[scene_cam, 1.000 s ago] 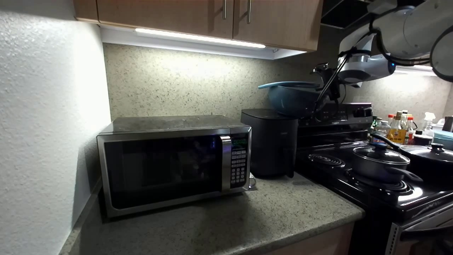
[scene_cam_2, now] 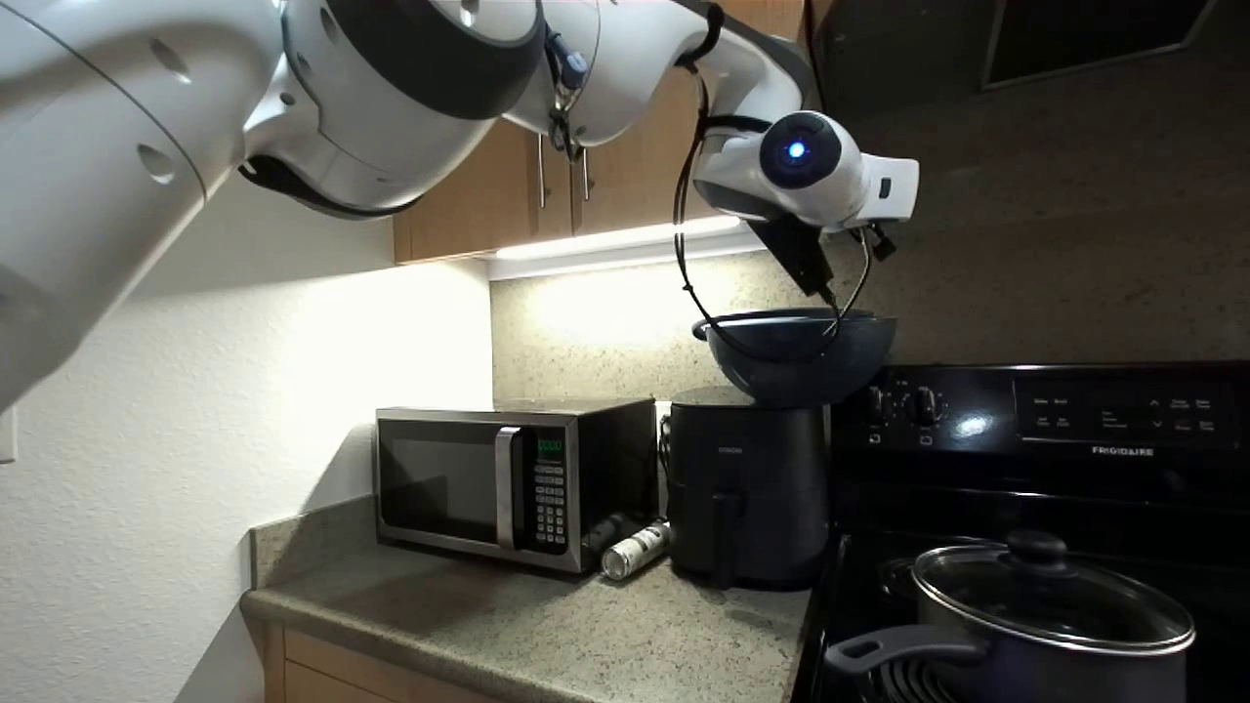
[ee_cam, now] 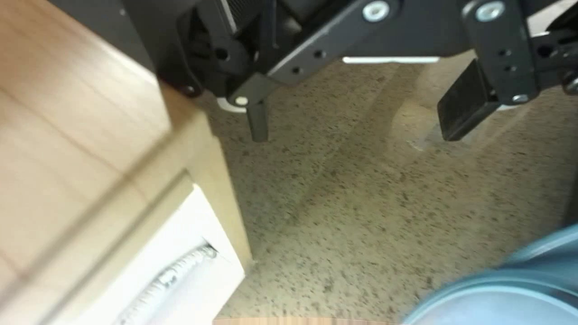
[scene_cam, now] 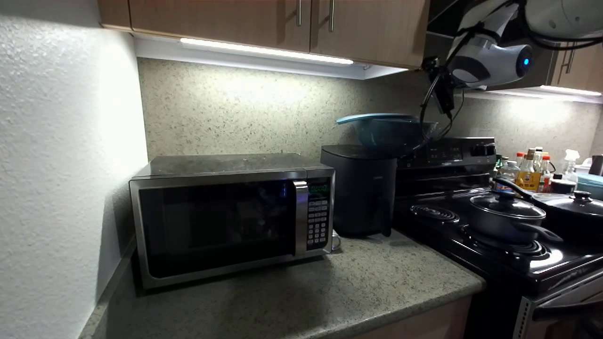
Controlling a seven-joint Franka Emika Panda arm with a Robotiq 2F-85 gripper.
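In the wrist view my gripper is open, its two dark fingers wide apart with nothing between them. Beyond them is the speckled backsplash. Blue bowls (ee_cam: pixel 493 298) show at that view's lower right, apart from the fingers. From outside, the blue bowls (scene_cam: pixel 390 133) rest on top of the black air fryer (scene_cam: pixel 364 192), their rims uneven. My wrist (scene_cam_2: pixel 809 170) hangs above and in front of the bowls (scene_cam_2: pixel 797 357), with a cable loop drooping across them; whether it touches them I cannot tell.
Overhead cabinets (scene_cam: pixel 226 22) hang close on the gripper's left. A microwave (scene_cam: pixel 220 220) stands left of the air fryer, and a can (scene_cam_2: pixel 636 551) lies between them. On the stove at right sits a lidded pot (scene_cam: pixel 506 214). The front counter (scene_cam: pixel 367 282) is clear.
My wrist and gripper have risen, and the upper arm has shifted up and back. The bowls have moved slightly left, their left rim now lower.
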